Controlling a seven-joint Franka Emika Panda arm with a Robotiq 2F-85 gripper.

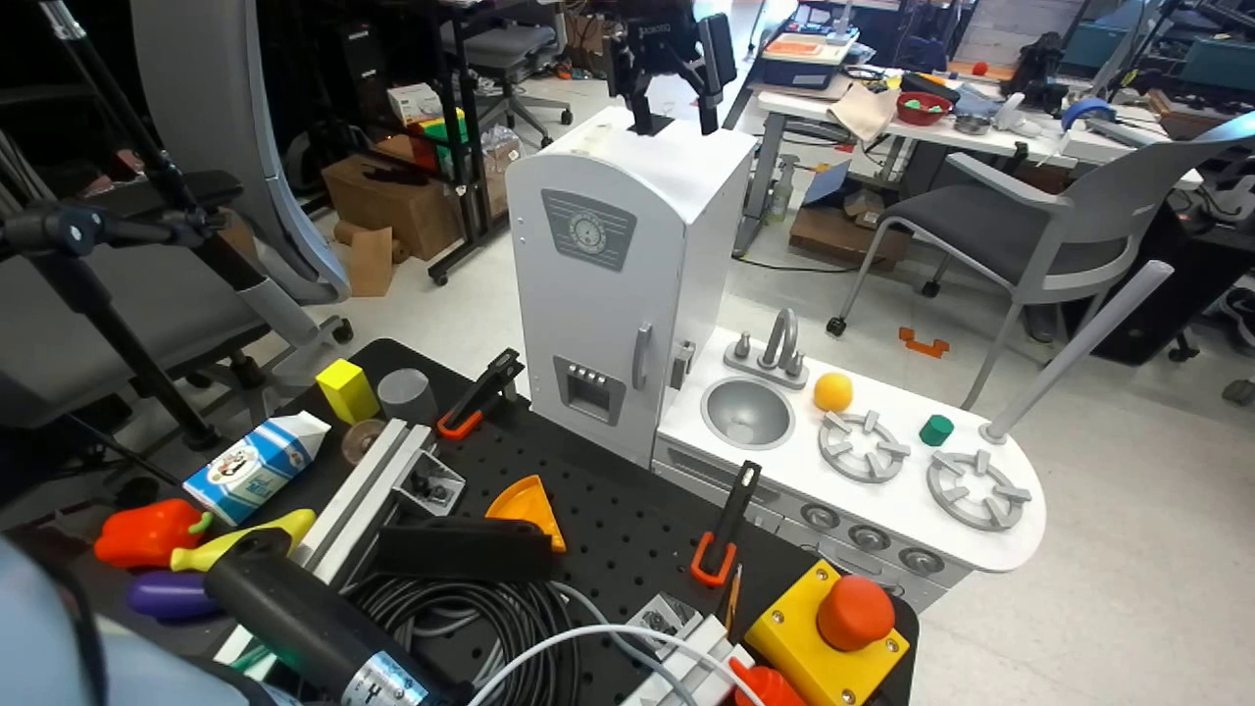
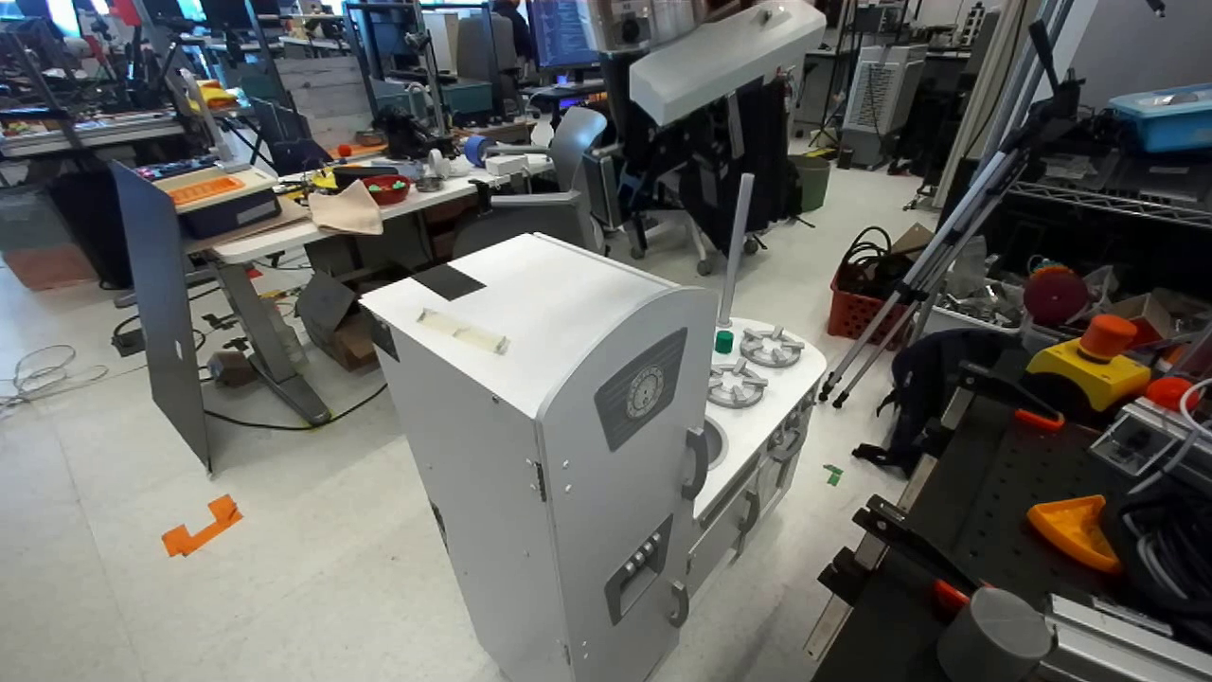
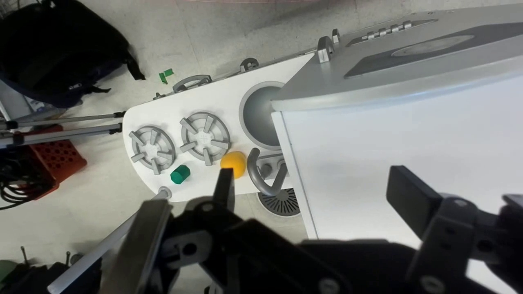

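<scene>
My gripper (image 1: 676, 118) hangs over the tall grey cabinet (image 1: 600, 294) of the toy kitchen in exterior view 1. Its fingers stand wide apart with nothing between them. In the wrist view the two black fingers of the gripper frame the cabinet's white top (image 3: 372, 147). An orange toy fruit (image 3: 233, 163) sits on the white counter between the faucet (image 3: 267, 181) and a burner. Nearby is a small green cylinder (image 3: 179, 174). The gripper is well away from both. In exterior view 2 a white arm link (image 2: 727, 57) shows at the top; the gripper cannot be made out there.
A black pegboard table (image 1: 588, 518) in front carries a milk carton (image 1: 253, 465), toy vegetables, clamps, cables and a red stop button (image 1: 855, 612). A grey post (image 1: 1082, 347) rises from the counter's far end. The sink (image 1: 748, 412) is empty.
</scene>
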